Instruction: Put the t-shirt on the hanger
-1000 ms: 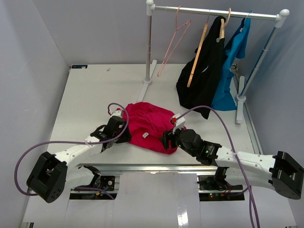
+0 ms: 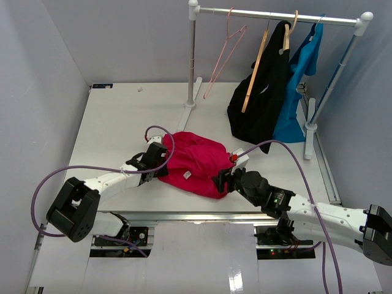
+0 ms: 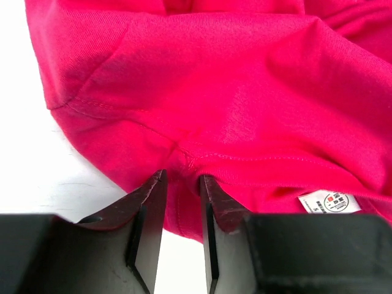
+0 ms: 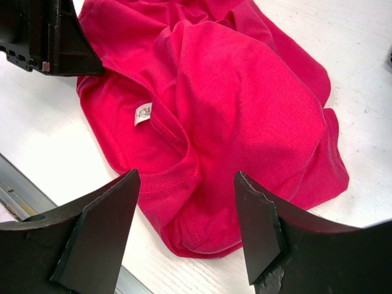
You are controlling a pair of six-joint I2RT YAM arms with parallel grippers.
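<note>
A crumpled red t shirt with a small white label lies on the table. My left gripper is down at its left part, fingertips close together on a seamed fold; whether cloth is pinched between them is unclear. My right gripper stands open above the shirt's right part. A pink hanger and a wooden hanger hang empty from the rail.
A black garment and a blue one hang at the back right, reaching the table. The table's left back is clear. The rack's feet stand on the table behind the shirt.
Both arms have shifted slightly, the right one a little to the right and the left one slightly toward the back. The shirt looks nearly unchanged.
</note>
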